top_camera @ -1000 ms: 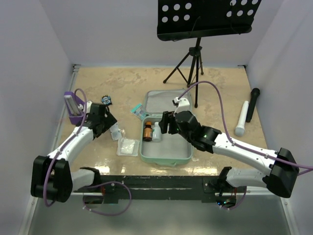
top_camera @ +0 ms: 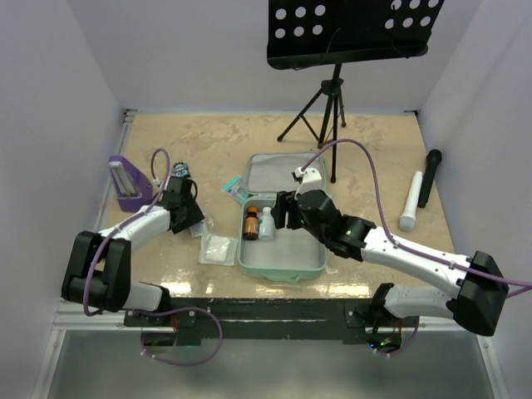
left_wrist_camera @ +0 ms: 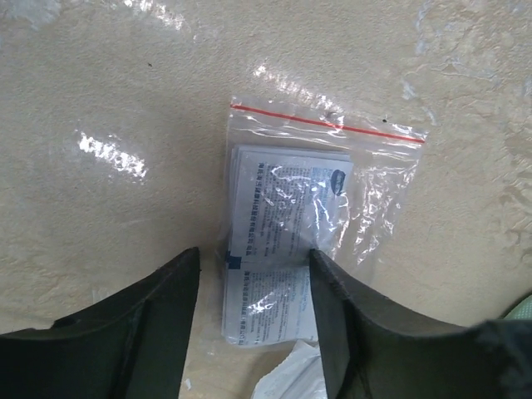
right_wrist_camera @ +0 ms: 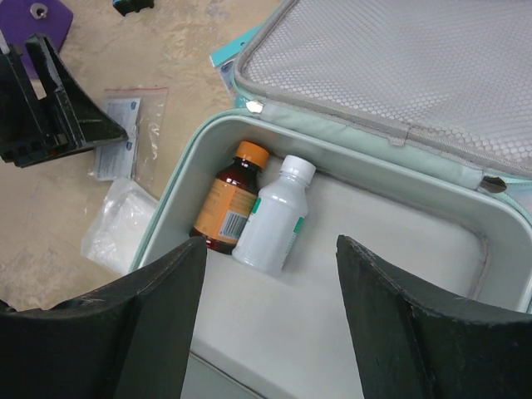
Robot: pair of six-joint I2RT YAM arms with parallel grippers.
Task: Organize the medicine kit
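In the left wrist view a clear zip bag [left_wrist_camera: 287,224] with white printed packs inside lies flat on the table, its red seal at the far side. My left gripper is part open above it, one fingertip over the packs and the other just past their left edge; whether they touch cannot be told. The pale green medicine kit [top_camera: 283,274] stands open, with a brown bottle [right_wrist_camera: 226,199] and a white bottle [right_wrist_camera: 274,218] lying side by side in its left end. Over the kit, my right gripper is open and empty.
A second bag with white contents [top_camera: 218,249] lies between the zip bag and the kit. A blue packet [top_camera: 235,189] rests by the lid [top_camera: 283,173]. A purple holder [top_camera: 130,184] stands at the left, and a black stand [top_camera: 332,91] behind.
The left gripper has moved right and come over the zip bag, covering much of it in the top view. The right arm and the kit have stayed still.
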